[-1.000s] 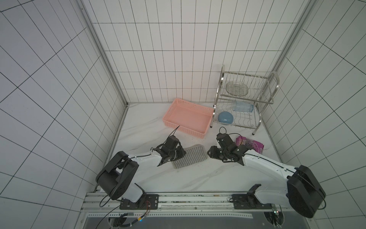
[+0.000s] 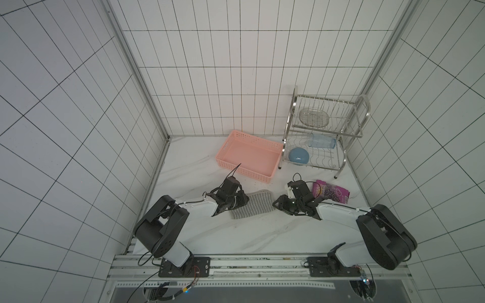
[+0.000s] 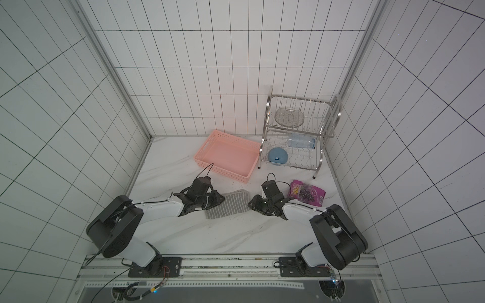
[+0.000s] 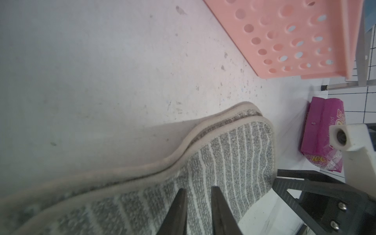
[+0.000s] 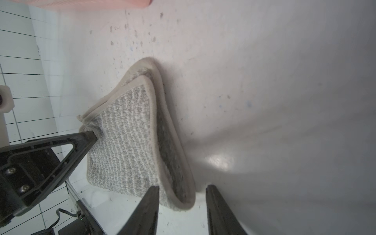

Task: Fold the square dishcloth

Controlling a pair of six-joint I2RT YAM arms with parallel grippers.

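Observation:
The grey striped dishcloth (image 2: pixel 257 204) lies on the counter, folded over into a rough rectangle, its two beige bound edges close along the back and slightly offset in the left wrist view. My left gripper is low over the cloth's left part, its fingers parted, with cloth seen beneath and between them. My right gripper is at the cloth's right end, fingers apart, with the corner of the folded edge at its fingertips. Whether cloth is pinched in either is not clear, but both look open.
A pink basket (image 2: pixel 251 151) stands behind the cloth, a steel dish rack (image 2: pixel 323 165) at back right with dishes. A purple package (image 2: pixel 337 193) lies right of the right gripper. The left rear and front counter are clear.
Over the last second, the right arm has shifted slightly, its elbow drawing inward. The left gripper has moved slightly right and back, and the cloth has shifted slightly.

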